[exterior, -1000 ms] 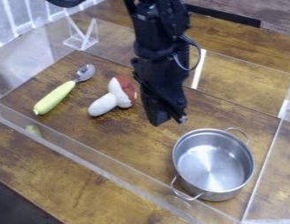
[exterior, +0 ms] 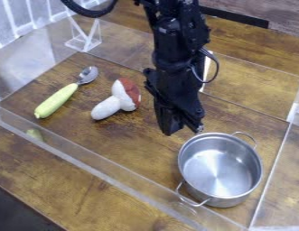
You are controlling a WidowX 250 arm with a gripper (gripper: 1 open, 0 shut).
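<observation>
My black gripper [exterior: 169, 123] hangs over the middle of the wooden surface, above and to the upper left of a steel pot [exterior: 219, 168] with wire handles. Left of it lie a white object [exterior: 110, 106] with a red and white piece behind it, a yellow-green corn-like item [exterior: 55, 101] and a metal spoon [exterior: 87, 74]. Whether the fingers are open or shut is hard to tell.
Clear walls or panels edge the work area. A white item stands behind the arm at the upper right, partly hidden. The wooden surface in front, at lower left, is mostly free.
The arm and gripper have shifted slightly downward and right in the view. The objects on the surface have not visibly moved.
</observation>
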